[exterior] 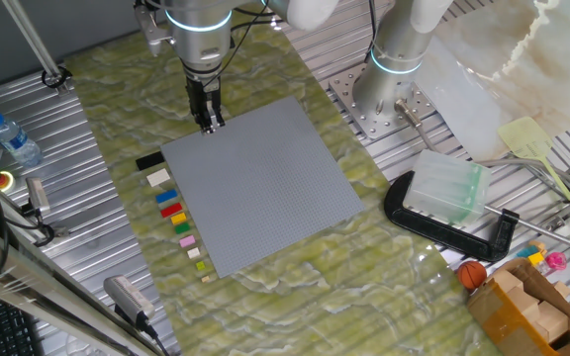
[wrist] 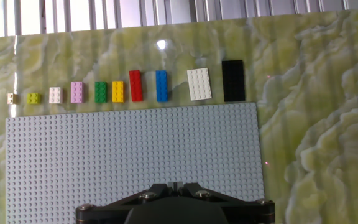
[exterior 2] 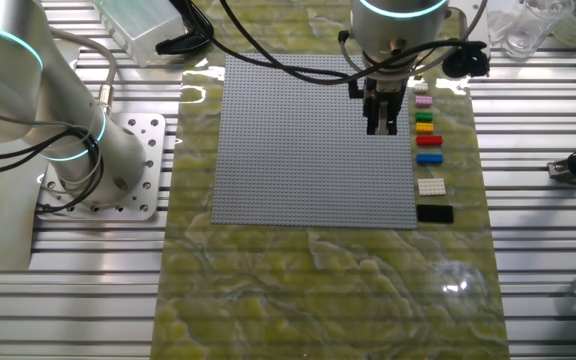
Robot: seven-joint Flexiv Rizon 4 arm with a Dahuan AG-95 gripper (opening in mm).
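Note:
My gripper is above the grey studded baseplate (wrist: 135,149), near the plate's edge. Its fingertips meet in the wrist view with nothing visible between them, so it looks shut. Beyond that edge, a row of bricks lies on the green mat, apart from the plate. From right to left in the wrist view come a black plate (wrist: 233,81), a white plate (wrist: 199,84), a blue brick (wrist: 161,86), a red brick (wrist: 135,86), a yellow brick (wrist: 118,91), a green brick (wrist: 100,92), a pink brick (wrist: 77,92), a small white brick (wrist: 56,95), a lime brick (wrist: 33,98) and a tiny beige brick (wrist: 12,98).
The baseplate is bare. A black clamp (exterior: 443,232) and a clear box (exterior: 448,186) stand beside the mat, with a cardboard box (exterior: 508,321) farther off. Across the mat is a water bottle (exterior: 14,138). A dark cable (exterior 2: 288,70) hangs in front of the arm.

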